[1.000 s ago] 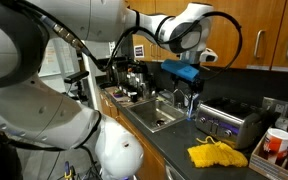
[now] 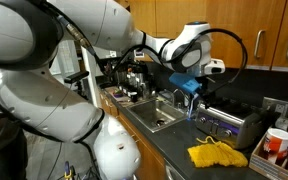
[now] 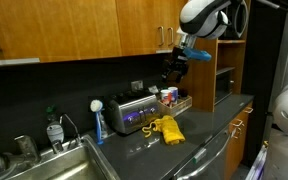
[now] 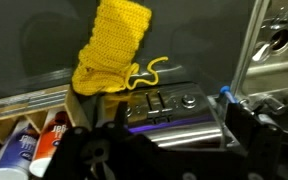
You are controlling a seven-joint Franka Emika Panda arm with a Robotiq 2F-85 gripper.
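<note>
My gripper (image 2: 191, 93) hangs open in the air above the counter, with nothing between its fingers. Below it in the wrist view lies a silver toaster (image 4: 174, 103), partly covered by the gripper's dark body. A yellow knitted cloth (image 4: 112, 42) with a loose loop of string rests on the dark counter beside the toaster. In exterior view 2 the same cloth (image 3: 169, 129) is crumpled in front of the toaster (image 3: 142, 108), and the gripper (image 3: 172, 72) is well above both, touching neither.
A wooden crate (image 3: 185, 103) with cups and bottles stands beside the toaster against the wall. On the other side are a blue brush (image 3: 98, 122) and a metal sink (image 3: 69, 163) with a faucet. Wooden cabinets (image 3: 84, 32) hang overhead. Bare counter (image 3: 134, 152) lies in front.
Over the last second my gripper has moved down and slightly to the right in exterior view 1. The cloth, toaster and crate have stayed put.
</note>
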